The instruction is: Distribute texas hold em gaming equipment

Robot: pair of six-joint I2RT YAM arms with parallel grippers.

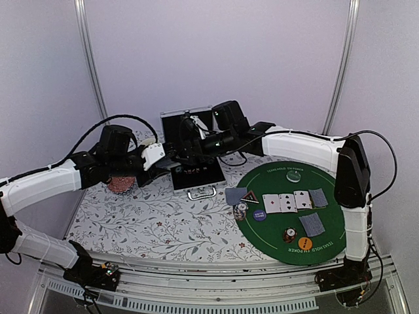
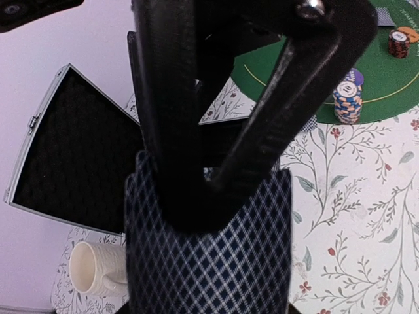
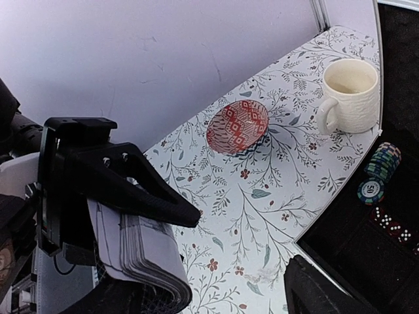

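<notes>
Over the open chip case (image 1: pixel 200 176), my two grippers meet. My left gripper (image 1: pixel 163 163) is shut on a deck of cards with blue checked backs, its white edges (image 3: pixel 141 255) showing in the right wrist view. My right gripper (image 1: pixel 190 147) is close beside it, part open by the look of its dark, blurred fingers at the bottom of its wrist view; whether it touches the deck is unclear. Chips (image 3: pixel 383 163) and red dice (image 3: pixel 391 226) lie in the case.
The green mat (image 1: pixel 275 235) at right holds face-up cards (image 1: pixel 287 203), card piles and chip stacks. A patterned bowl (image 3: pixel 237 124) and white mug (image 3: pixel 350 91) stand at left. The front left of the table is clear.
</notes>
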